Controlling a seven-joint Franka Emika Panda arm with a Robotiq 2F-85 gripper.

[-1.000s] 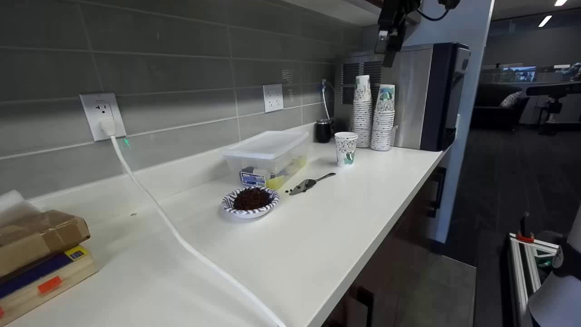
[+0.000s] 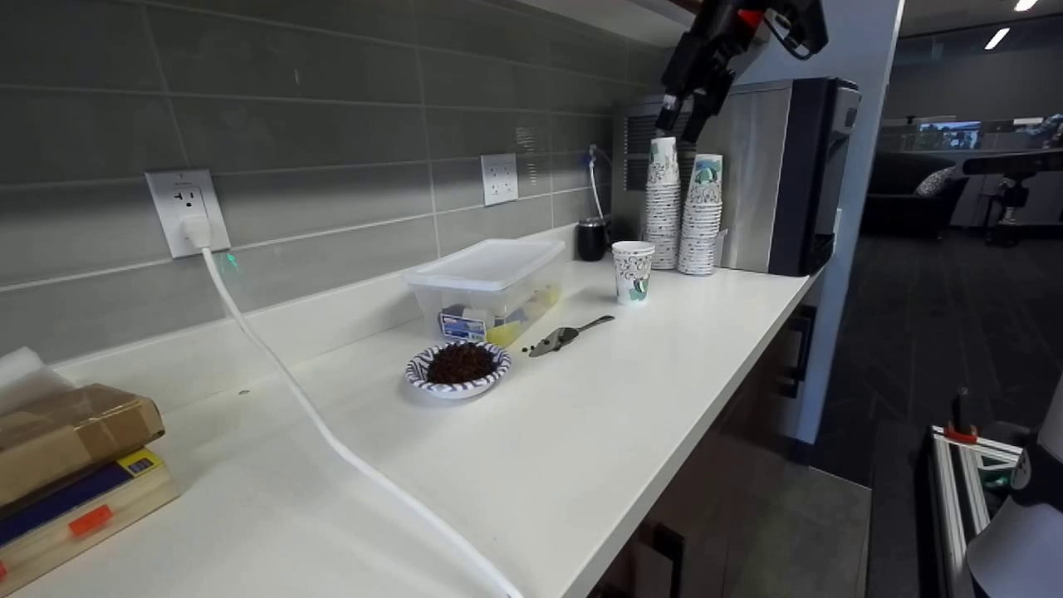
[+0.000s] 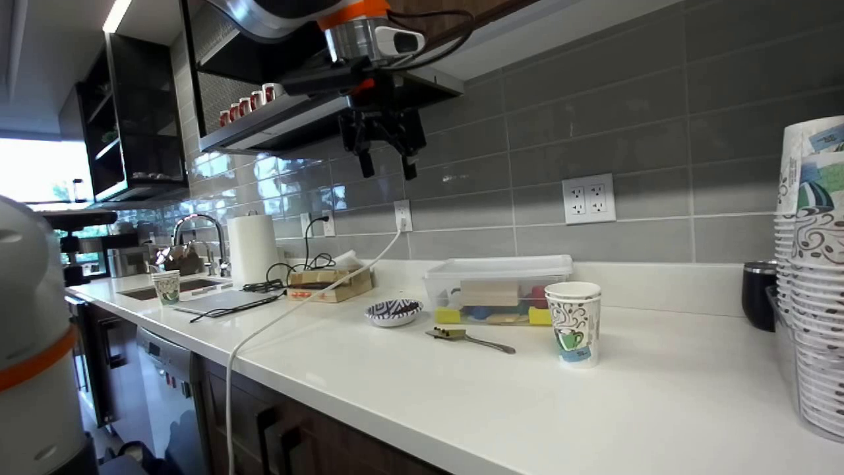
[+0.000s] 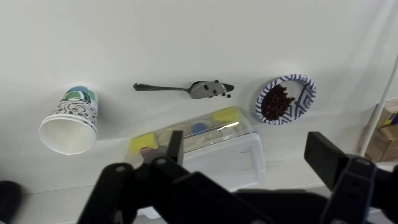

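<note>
My gripper (image 3: 388, 167) is open and hangs high above the counter, with nothing between its fingers; its fingertips (image 4: 175, 145) frame the lower part of the wrist view. Below lies a metal cake server (image 4: 186, 89), flat on the counter, with a few dark bits on and beside its blade. To one side of its blade end sits a patterned paper bowl (image 4: 301, 106) holding dark brown bits (image 4: 275, 104). Beyond the handle end a printed paper cup (image 4: 76, 108) stands upright; in exterior view 2 two rims show, as if cups are nested (image 3: 575, 324).
A lidded clear plastic box (image 2: 488, 284) stands against the wall behind the server. Tall cup stacks (image 2: 700, 224) and a black tumbler (image 2: 593, 239) are past the cup. A white cable (image 2: 329, 438) crosses the counter near a cardboard box (image 2: 85, 428). The front counter is clear.
In exterior view 1 my gripper has come lower and shifted to the left, and its tilt differs. The objects on the counter have not moved.
</note>
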